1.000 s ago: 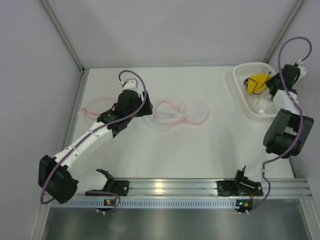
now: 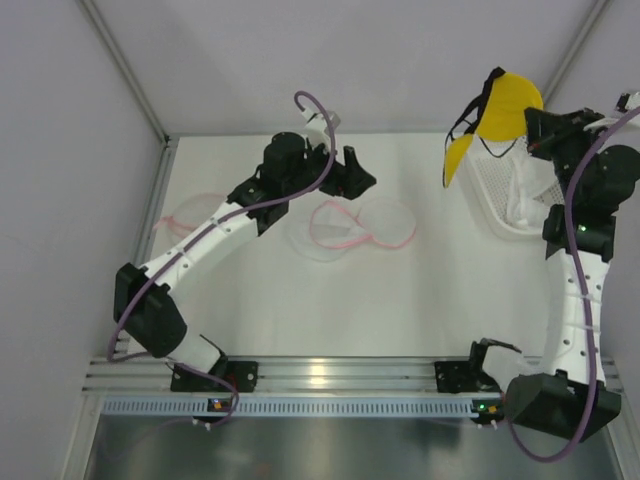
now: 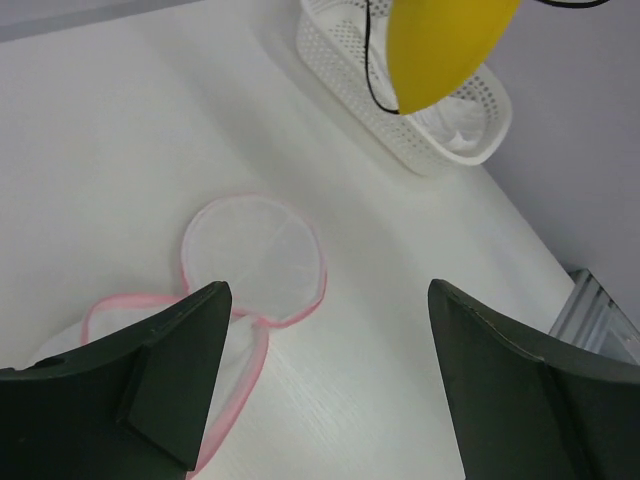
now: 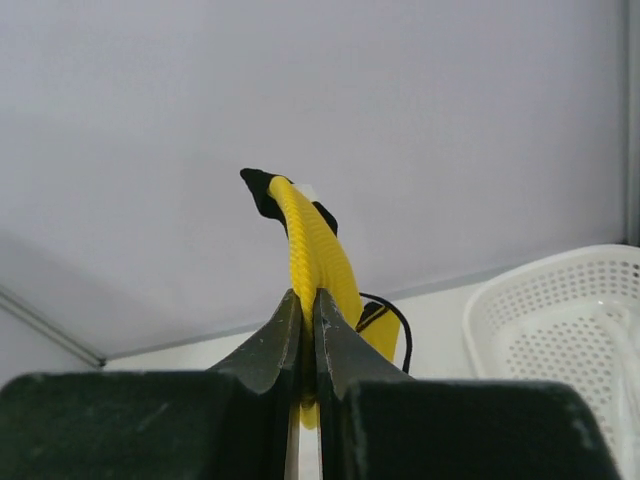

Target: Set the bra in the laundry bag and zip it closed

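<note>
A yellow bra (image 2: 507,108) with black straps hangs in the air near the basket, my right gripper (image 2: 532,135) shut on its edge. In the right wrist view the yellow fabric (image 4: 318,250) is pinched between the fingertips. My left gripper (image 2: 362,175) stands open over the table, with nothing between its fingers. Below it lies a white mesh laundry bag with pink edging (image 2: 345,225), spread flat. One rounded mesh part (image 3: 255,255) shows ahead of the left fingers. I cannot make out the bag's zipper.
A white perforated basket (image 2: 490,205) stands at the back right with white cloth (image 2: 525,195) inside. Another pink-edged mesh item (image 2: 195,212) lies at the left, partly behind the left arm. The table's front middle (image 2: 370,310) is clear.
My right gripper has lifted the bra out of the basket, and it now swings out leftward. The left gripper has moved right and toward the back, over the laundry bag.
</note>
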